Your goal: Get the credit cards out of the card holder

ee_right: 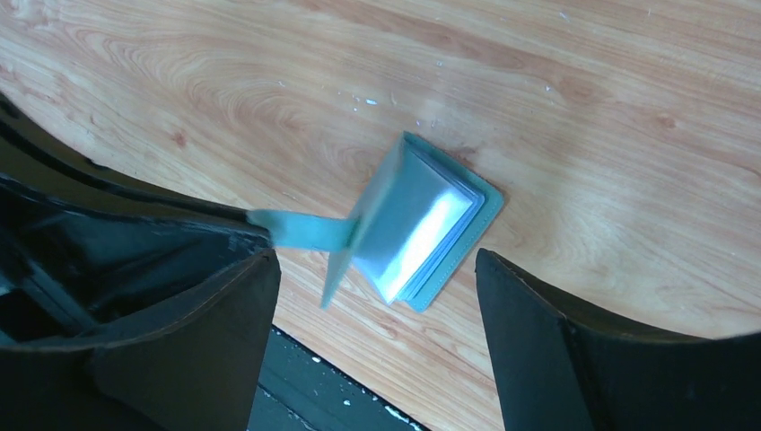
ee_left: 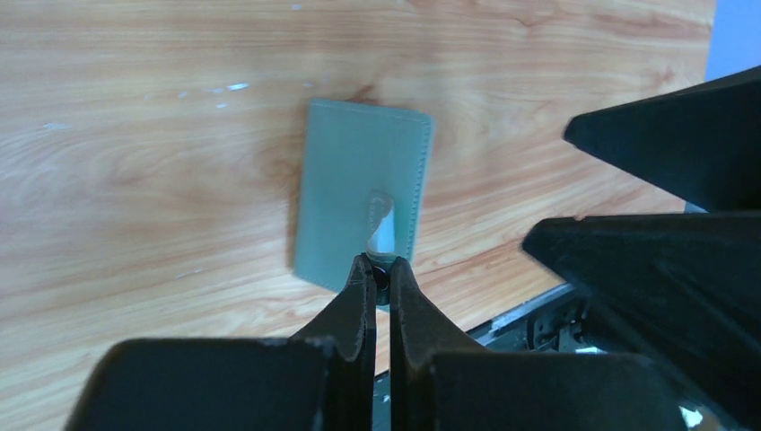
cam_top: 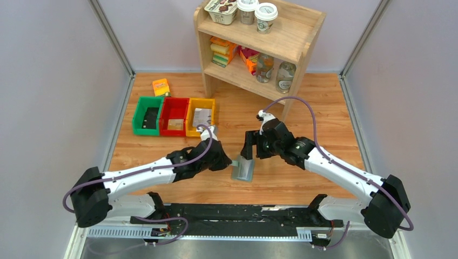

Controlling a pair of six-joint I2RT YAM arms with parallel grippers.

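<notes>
The teal card holder (cam_top: pixel 243 171) (ee_right: pixel 480 215) lies on the wooden table, with clear card sleeves (ee_right: pixel 422 224) showing in the right wrist view. My left gripper (cam_top: pixel 228 162) is shut on a strap of the holder, which stretches toward the holder's lifted flap. My right gripper (cam_top: pixel 248 151) hangs just over the holder, its fingers parted and nothing seen gripped between them. Whether cards are inside the sleeves is unclear.
Green, red (cam_top: pixel 174 108) and yellow bins stand at the back left. A wooden shelf (cam_top: pixel 248 35) with cups, bottles and packets is at the back. The table (cam_top: pixel 329 124) is clear to the right.
</notes>
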